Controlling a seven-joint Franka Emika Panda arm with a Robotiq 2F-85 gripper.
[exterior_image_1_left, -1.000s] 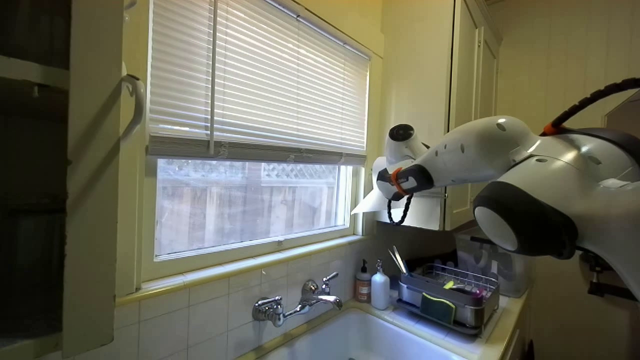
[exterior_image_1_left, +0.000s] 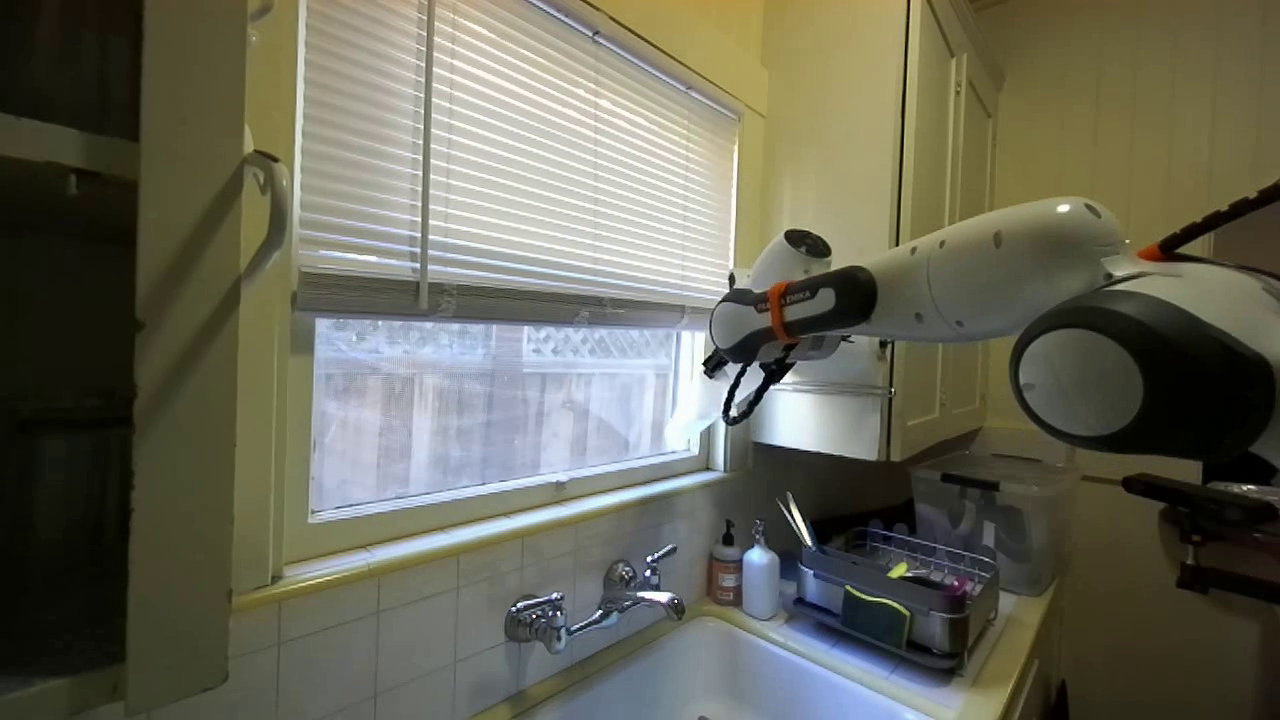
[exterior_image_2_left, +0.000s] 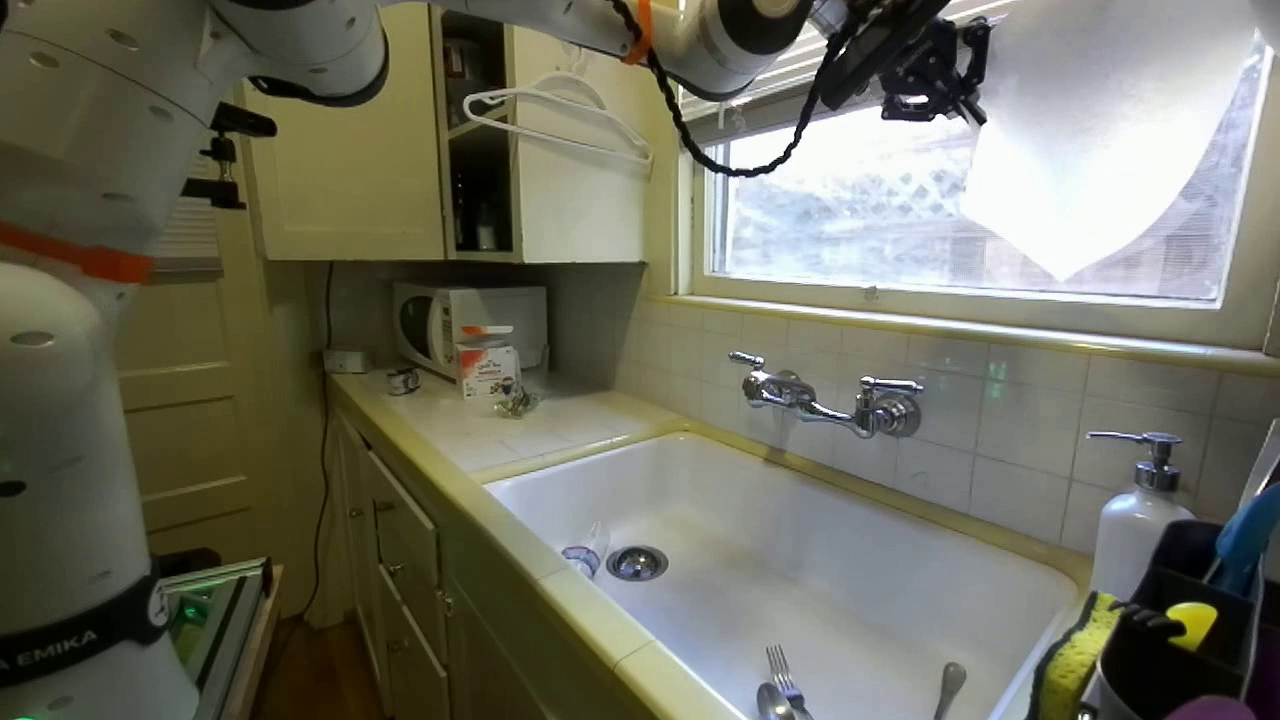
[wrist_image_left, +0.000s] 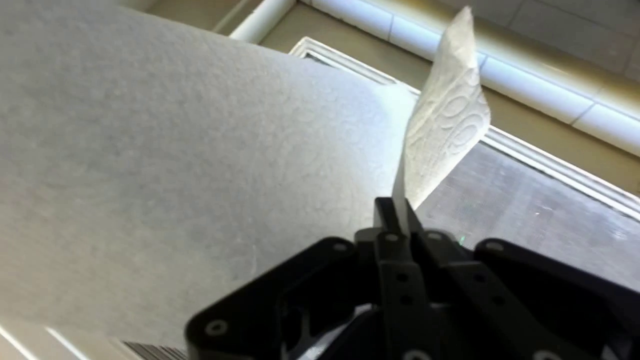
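A white embossed paper towel sheet (exterior_image_2_left: 1092, 132) hangs in front of the window in exterior view 2. My gripper is shut on it, as the wrist view shows. One folded corner sticks out past the fingertips, and the rest spreads widely to the left. In exterior view 2 the gripper (exterior_image_2_left: 974, 114) is at the top, high above the sink, beside the sheet's edge. The sheet's upper part runs out of that view, so I cannot tell whether it is attached to anything.
Below lie the white sink (exterior_image_2_left: 768, 540) with cutlery in it and the wall faucet (exterior_image_2_left: 828, 402). A soap bottle (exterior_image_1_left: 761, 574) and dish rack (exterior_image_1_left: 900, 588) stand right of the sink. The wall cabinet (exterior_image_1_left: 840, 180) is close behind the arm. Blinds (exterior_image_1_left: 516, 168) cover the upper window.
In exterior view 1 the wrist has moved left and up, toward the window. The black gripper body now shows beside the white sheet; before, it was hidden.
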